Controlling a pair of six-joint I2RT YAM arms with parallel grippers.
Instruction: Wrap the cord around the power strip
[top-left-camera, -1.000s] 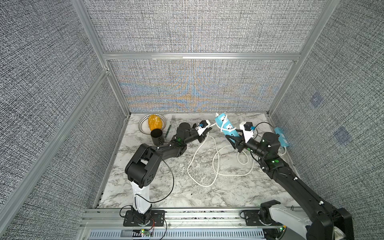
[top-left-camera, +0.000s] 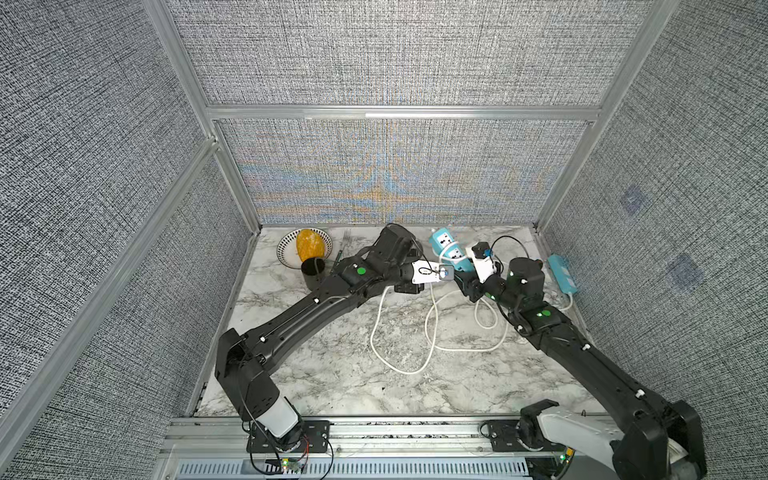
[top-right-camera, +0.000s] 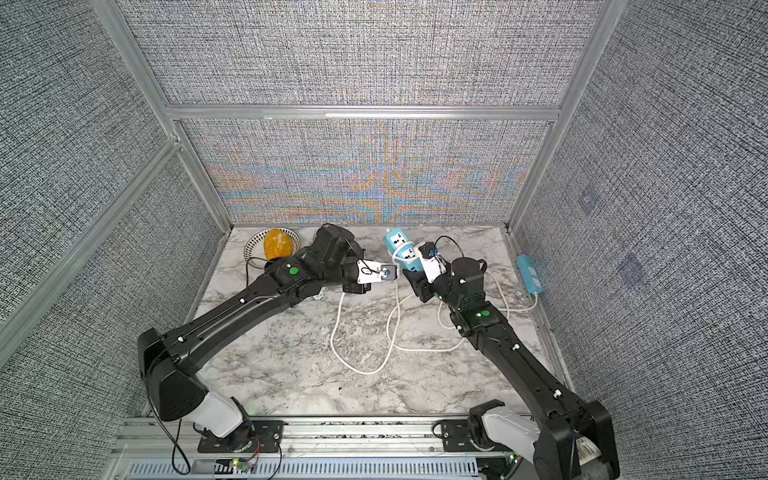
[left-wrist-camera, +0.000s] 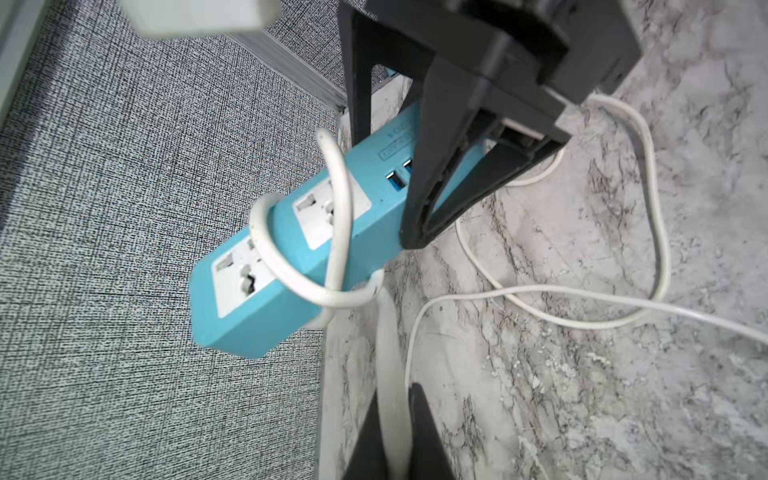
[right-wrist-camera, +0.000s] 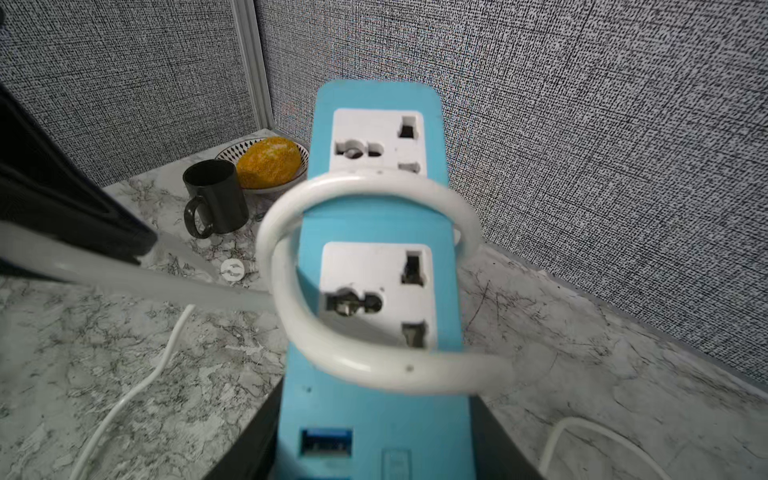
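The light-blue power strip (left-wrist-camera: 300, 232) with white sockets is held at a tilt, its near end clamped by my right gripper, which is shut on it. White cord loops (right-wrist-camera: 376, 360) circle the strip around its sockets. In the left wrist view, the cord (left-wrist-camera: 392, 352) runs from the strip's lower side down between the fingers of my left gripper, shut on it just beside the strip. More cord (top-left-camera: 400, 370) lies in loose curves on the table below the arms. The top views hide the left fingertips.
A second blue block (top-left-camera: 562, 274) with a white cord sits by the right wall. At the back left are a patterned bowl (right-wrist-camera: 276, 189) with a yellow item (right-wrist-camera: 269, 162) and a dark mug (right-wrist-camera: 217, 197). The front table is mostly clear.
The left arm has stretched out to the right, bringing its gripper with the cord close to the strip. The strip and right gripper moved slightly leftward.
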